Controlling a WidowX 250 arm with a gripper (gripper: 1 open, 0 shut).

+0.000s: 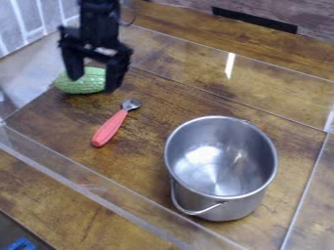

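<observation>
My black gripper (94,68) is at the upper left, blurred, over a green textured oval object (81,85); whether its fingers are open or shut is unclear. A pink-handled utensil (109,128) with a metal head lies on the wooden table to the lower right of the gripper. A steel pot (220,168) with a wire handle stands at the lower right.
Clear plastic walls border the wooden work surface (183,88). A white streak of glare shows on the plastic wall at the upper middle. The middle and upper right of the surface are free.
</observation>
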